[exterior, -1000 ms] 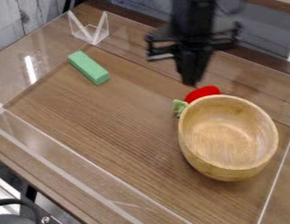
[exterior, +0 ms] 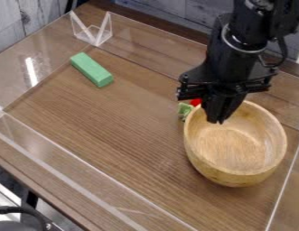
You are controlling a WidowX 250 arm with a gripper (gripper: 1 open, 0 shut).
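The black gripper (exterior: 212, 99) hangs over the back rim of a tan bowl (exterior: 232, 149) at the right, its fingers pointing down. Whether anything is between the fingers is unclear. Just behind the bowl, partly hidden by the gripper, are a red object (exterior: 198, 102) and a small green object (exterior: 185, 110). A green block (exterior: 91, 69) lies at the upper left of the wooden table.
A clear V-shaped plastic piece (exterior: 94, 29) stands at the back left. The middle and lower left of the table (exterior: 85, 144) are mostly clear. A dark cable lies at the lower-left corner.
The arm has come down and toward the viewer, to the bowl's back rim, now covering much of the red object.
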